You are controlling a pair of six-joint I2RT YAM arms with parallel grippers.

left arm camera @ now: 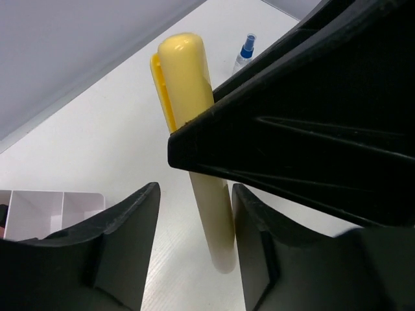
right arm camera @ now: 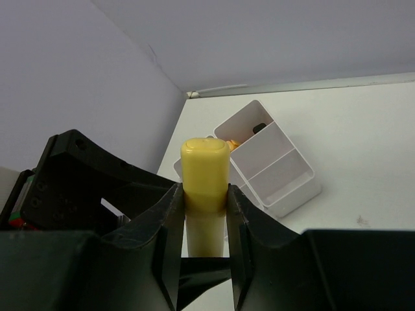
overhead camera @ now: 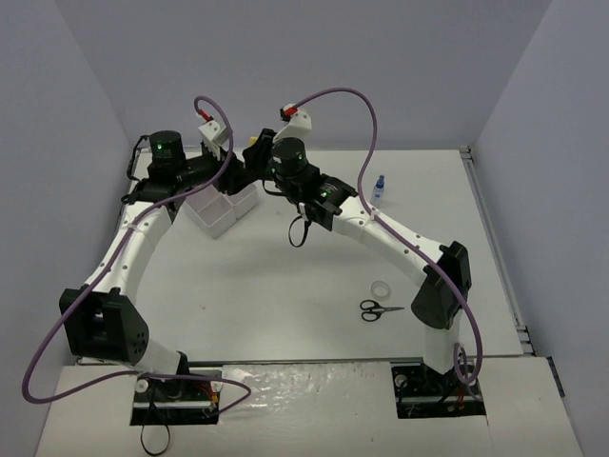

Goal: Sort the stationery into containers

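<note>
A yellow-and-white highlighter (right arm camera: 205, 170) stands upright in the right wrist view, with my right gripper shut on it. In the left wrist view, the lower end of the highlighter (left arm camera: 213, 210) hangs between the spread fingers of my open left gripper, close to the right-hand finger. The white compartment box (overhead camera: 225, 217) lies below the left arm; a yellow item (right arm camera: 232, 144) and a black item (right arm camera: 259, 127) are inside it. Scissors (overhead camera: 371, 310) and a tape roll (overhead camera: 380, 289) rest at the table's front right. Both grippers overlap in the top view.
A small spray bottle with a blue top (overhead camera: 379, 188) stands at the back right. The table's middle and front left are bare. Grey walls border the back and sides. The two grippers are very close together.
</note>
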